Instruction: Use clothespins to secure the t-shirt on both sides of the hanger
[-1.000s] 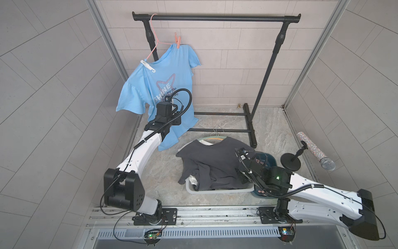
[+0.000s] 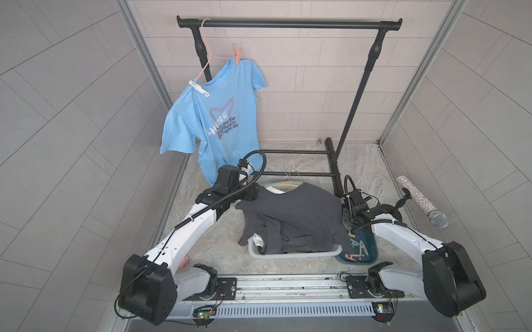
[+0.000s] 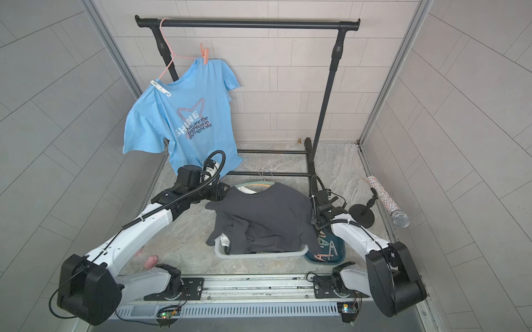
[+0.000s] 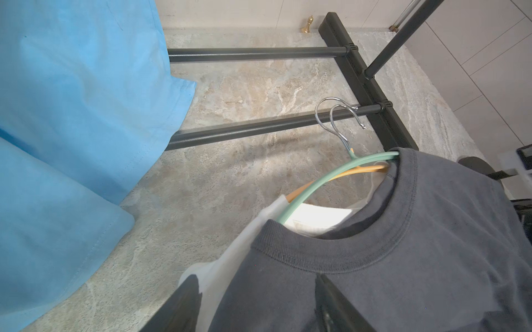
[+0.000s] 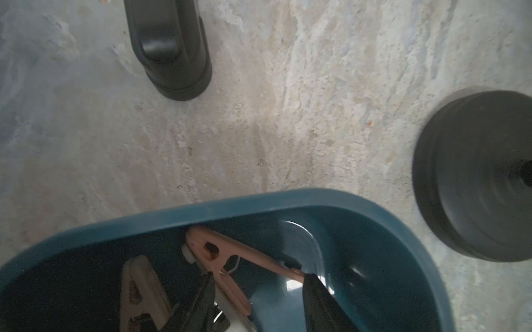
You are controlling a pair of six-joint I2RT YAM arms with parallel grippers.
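The blue T-shirt (image 2: 227, 121) hangs on a pink hanger (image 2: 205, 38) on the rack, with a white clothespin (image 2: 198, 87) and a pink clothespin (image 2: 237, 54) at its shoulders. My left gripper is part open above the dark grey shirt (image 4: 443, 221) in a white basket (image 2: 293, 254), where green and orange hangers show. My right gripper is open over the teal bin (image 5: 343, 200), which holds pink (image 5: 238, 249) and other clothespins (image 5: 138, 287).
The rack (image 2: 288, 24) has free bar to the right of the shirt. A microphone (image 2: 421, 199) on a round black stand sits at the far right, beside the bin.
My left arm has lowered from in front of the blue shirt to the basket's top left. My right arm has moved up and over the clothespin bin.
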